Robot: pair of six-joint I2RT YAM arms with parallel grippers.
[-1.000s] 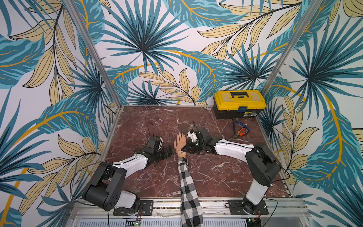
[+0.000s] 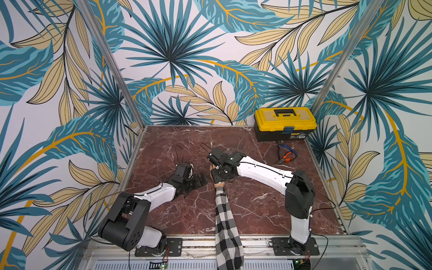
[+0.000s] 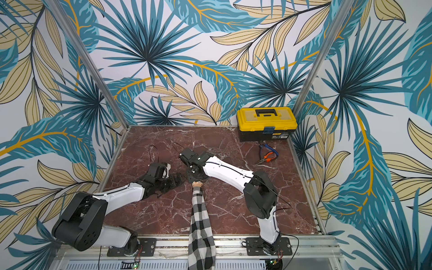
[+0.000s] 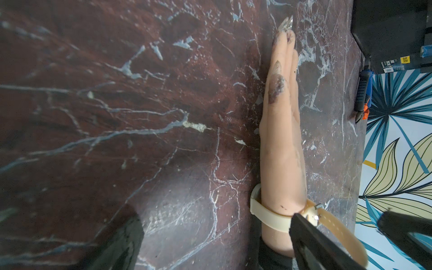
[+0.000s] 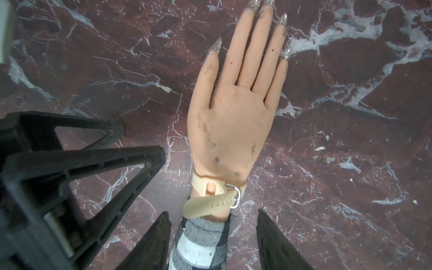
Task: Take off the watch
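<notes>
The watch shows as a cream strap point(image 5: 209, 204) around the wrist of a mannequin hand point(image 5: 229, 130). Its metal buckle sits on top, and the strap's free end sticks up and out in the left wrist view. Directly over the wrist is my right gripper, open, its two fingers apart on either side of the sleeve and strap with nothing held. From the left, my left gripper points at the wrist, its fingers spread and empty. In the top views the right arm covers most of the hand.
A black-and-white checked sleeve point(image 2: 227, 225) runs to the front edge. Pliers point(image 2: 285, 155) with orange and blue handles lie at the back right, before a yellow toolbox point(image 2: 285, 121). The table's left side is clear.
My right gripper has moved left from beside the hand to over it and now hides most of it. The hand has shifted slightly right since about a second ago. The left arm looks unmoved.
</notes>
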